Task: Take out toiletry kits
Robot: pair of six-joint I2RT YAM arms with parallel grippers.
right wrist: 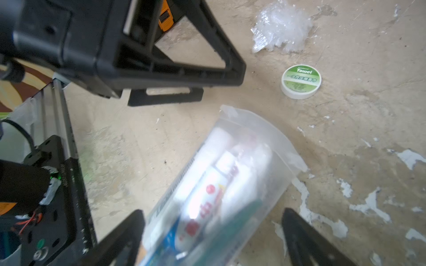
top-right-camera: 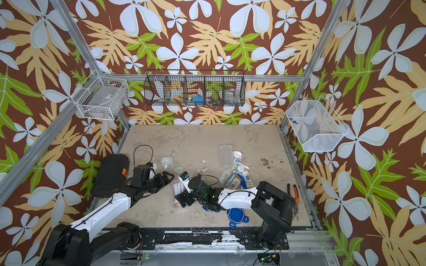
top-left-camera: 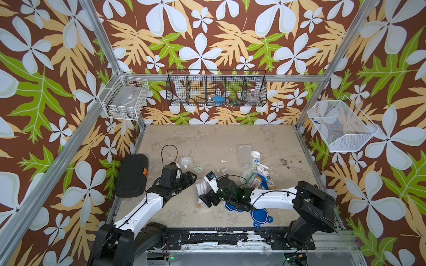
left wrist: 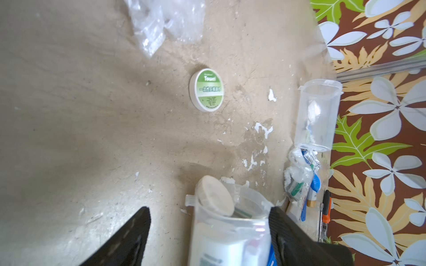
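A clear cylindrical kit [right wrist: 204, 204] with a toothpaste tube and white items lies at the front centre, beneath my right gripper [top-left-camera: 207, 198], whose fingers stand apart either side of it. My left gripper [top-left-camera: 188, 179] is left of the kit, raised above the table; in the right wrist view nothing clearly shows in it, and I cannot tell its closure. A round Towel tin [left wrist: 206, 90] and crumpled clear plastic [right wrist: 281, 28] lie behind the kit. An empty-looking clear container [top-left-camera: 245, 157] lies farther back right, near loose toiletries [top-left-camera: 261, 177].
Blue lidded items [top-left-camera: 261, 216] lie at the front right, pliers [top-right-camera: 292, 192] at the right edge, and a black case [top-left-camera: 131, 175] at the left. Wire baskets [top-left-camera: 124, 97] hang on the walls. The back of the table [top-left-camera: 190, 137] is mostly clear.
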